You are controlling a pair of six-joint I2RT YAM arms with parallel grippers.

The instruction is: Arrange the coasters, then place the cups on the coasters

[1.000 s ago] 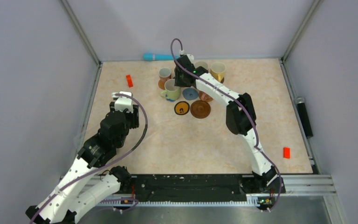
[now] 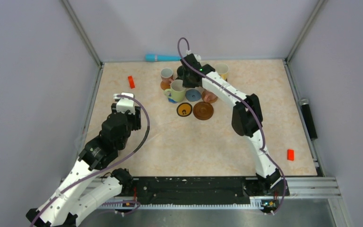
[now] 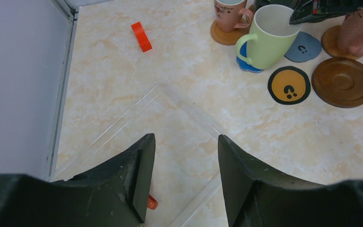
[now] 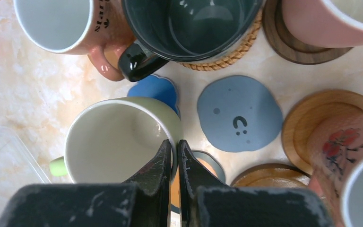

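Note:
The light green cup (image 2: 177,89) is slightly tilted over the right part of a dark blue coaster (image 4: 157,89), whose left edge shows from under it. Its handle (image 3: 244,50) points left. In the right wrist view, my right gripper is shut on the cup's right rim, one finger inside and one outside. A gap between cup base and coaster cannot be judged. Off to the left, my left gripper stands open over the bare table, holding nothing.
A dark green mug (image 4: 194,28), a small pink cup (image 3: 229,8) and a flowered pink cup (image 4: 347,156) crowd around. A grey-blue coaster (image 4: 240,113), a yellow-black coaster (image 3: 289,86) and a brown coaster (image 3: 344,82) lie empty. The front table is clear.
Over the last second the green cup has moved slightly right together with my right gripper, uncovering more of the dark blue coaster's left side. The left arm has stayed in place.

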